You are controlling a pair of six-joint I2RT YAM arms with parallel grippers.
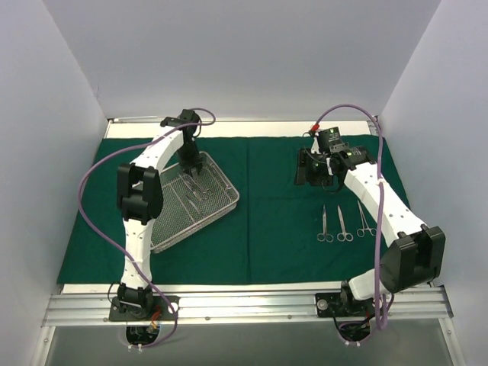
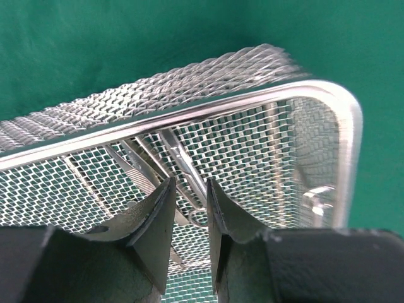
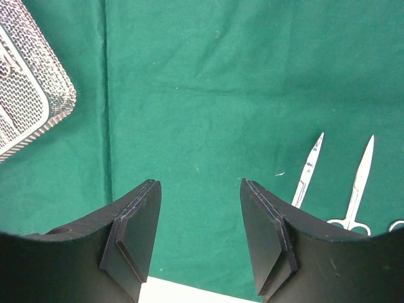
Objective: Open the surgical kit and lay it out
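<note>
The wire-mesh tray (image 1: 200, 226) lies tilted on the left of the green cloth. My left gripper (image 1: 197, 169) hovers over its far end, open with a narrow gap. In the left wrist view, slim metal instruments, among them a flat-handled one (image 2: 183, 158), lie on the mesh just beyond the fingertips, with nothing held; the fingers (image 2: 158, 214) hide part of them. My right gripper is wide open and empty above bare cloth. On the right, three ring-handled instruments lie side by side: a left one (image 1: 325, 224), a middle one (image 1: 341, 223) and a right one (image 1: 364, 219).
Inside the tray, by its side wall, sits a blurred ring-handled piece (image 2: 320, 197). The green cloth (image 1: 278, 236) is clear between the tray and the laid-out instruments. Grey walls close in the back and sides.
</note>
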